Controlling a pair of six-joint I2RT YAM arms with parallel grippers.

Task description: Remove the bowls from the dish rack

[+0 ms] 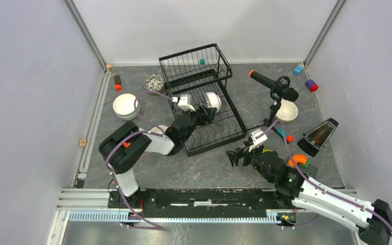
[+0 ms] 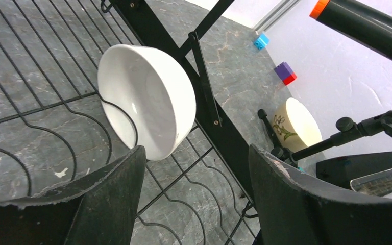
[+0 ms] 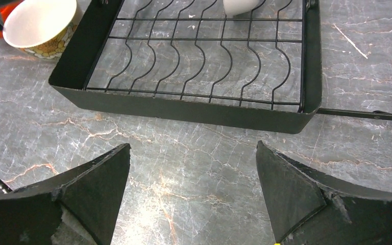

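Note:
One white bowl point(image 2: 148, 99) stands tilted on its side among the wires of the black dish rack point(image 1: 204, 148), at the rack's right side. Over the rack, close to that bowl, is my left gripper; its fingers are apart, with nothing between them, and the bowl lies just beyond the tips in the left wrist view. From above, the gripper partly covers the bowl point(image 1: 213, 100). My right gripper is open and empty, in front of the rack's near edge over bare table. Only the bowl's lower end shows at the top of the right wrist view.
Left of the rack are stacked white bowls point(image 1: 126, 105) and a patterned bowl point(image 1: 153, 82); a white bowl is partly hidden by my left arm. To the right stand a black stand-mounted cylinder point(image 1: 273, 84), a cream bowl point(image 1: 287, 111) and a dark appliance point(image 1: 318, 138).

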